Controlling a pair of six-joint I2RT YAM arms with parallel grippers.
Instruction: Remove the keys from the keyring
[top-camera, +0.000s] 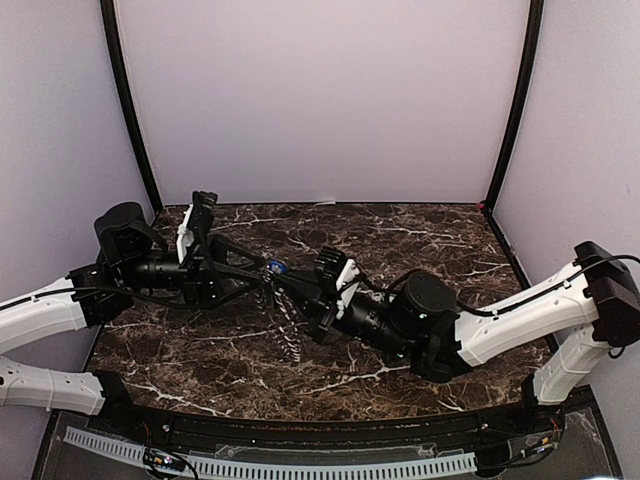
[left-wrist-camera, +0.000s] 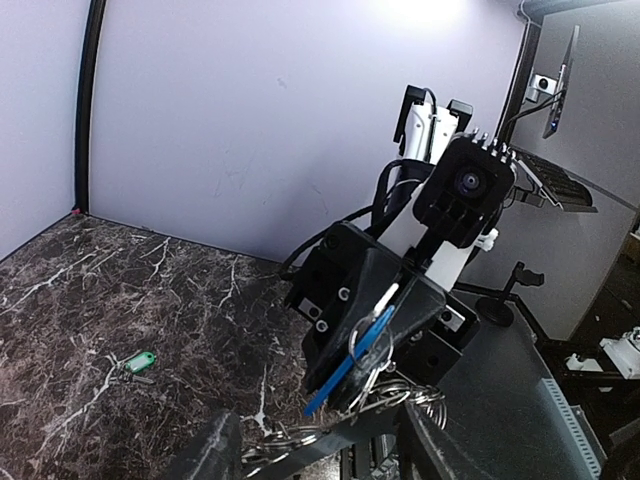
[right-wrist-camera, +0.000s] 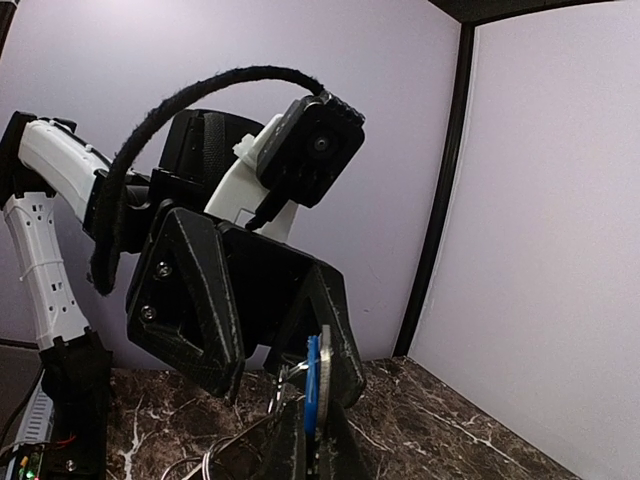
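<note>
A blue-headed key (right-wrist-camera: 312, 385) stands upright in my right gripper, which is shut on it. The metal keyring (left-wrist-camera: 388, 350) loops by the blue key in the left wrist view. From it a silver chain (top-camera: 288, 332) hangs down over the table in the top view. My left gripper is open, its fingers (left-wrist-camera: 212, 450) spread either side of metal links and a dark flat piece (left-wrist-camera: 335, 442), close to the right fingertips. Whether those fingers touch anything, I cannot tell.
A green-headed key (left-wrist-camera: 140, 362) lies apart on the dark marbled table (top-camera: 400, 235). The back of the table is clear in the top view. Both arms' tips are close together above the table's middle.
</note>
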